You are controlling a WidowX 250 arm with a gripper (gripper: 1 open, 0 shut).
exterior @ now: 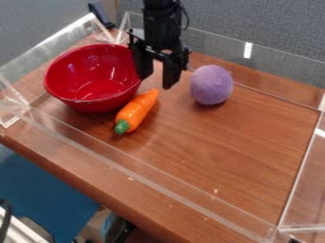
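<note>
My black gripper (158, 68) hangs at the upper middle of the camera view, its two fingers apart with nothing seen between them, just right of the red bowl (91, 79). An orange toy carrot (137, 111) with a green end lies on the wooden table beside the bowl, below the gripper. A purple ball (211, 84) sits to the gripper's right. The bowl looks empty.
Clear plastic walls border the wooden table (219, 161) on its sides. The table's middle and front right are bare. A grey wall stands behind.
</note>
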